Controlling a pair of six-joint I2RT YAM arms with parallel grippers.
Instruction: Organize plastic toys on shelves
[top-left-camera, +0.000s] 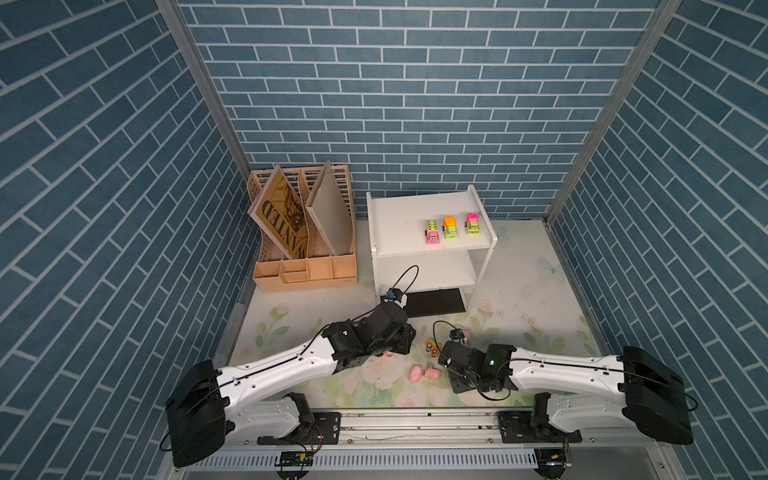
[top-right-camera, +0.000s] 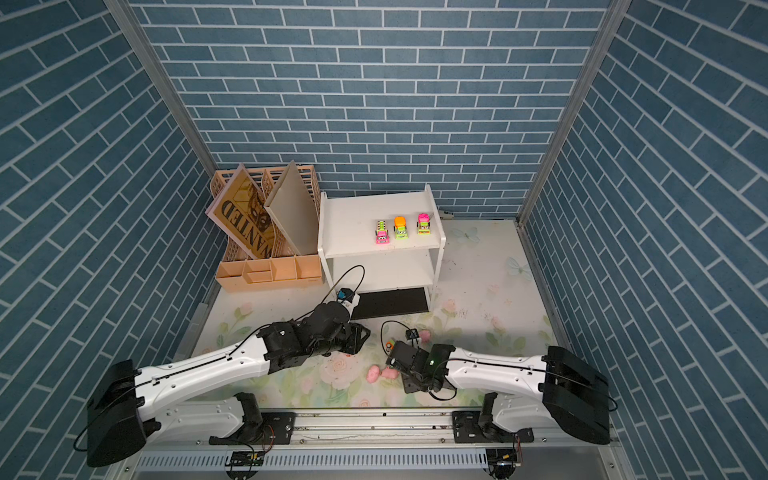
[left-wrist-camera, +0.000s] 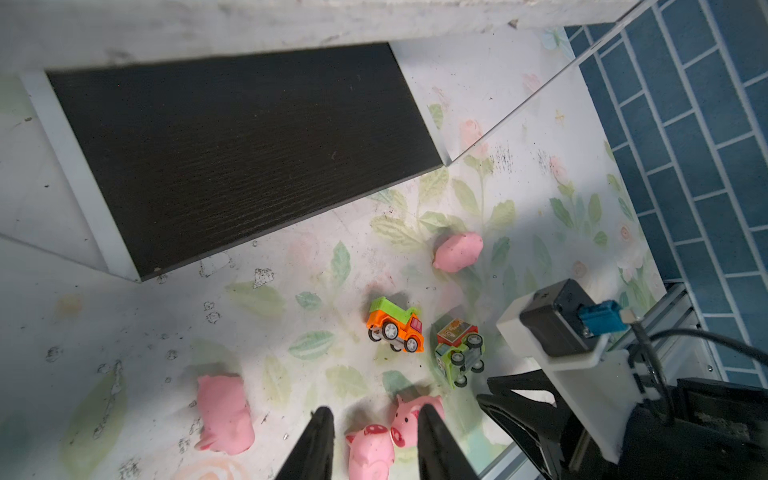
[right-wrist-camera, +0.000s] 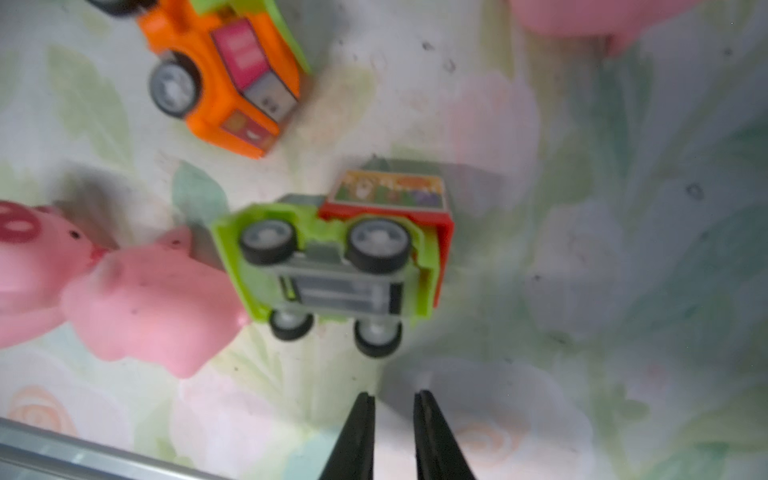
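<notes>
Three toy cars (top-left-camera: 450, 227) stand on the white shelf unit's top board (top-left-camera: 400, 216). On the floral mat lie an orange-green truck (left-wrist-camera: 395, 328) and a green-red truck (right-wrist-camera: 336, 272), the latter on its side, wheels up. Several pink pigs (left-wrist-camera: 224, 412) lie around them. My left gripper hangs over the pigs, part open, with nothing visible held. My right gripper is just on the near side of the green-red truck in its wrist view, fingertips slightly apart; whether anything is between them is unclear.
A wooden organizer (top-left-camera: 304, 272) with two boards stands at the back left. The white middle shelf (top-left-camera: 424, 270) and black bottom board (left-wrist-camera: 240, 152) look empty. The mat right of the shelf unit is clear.
</notes>
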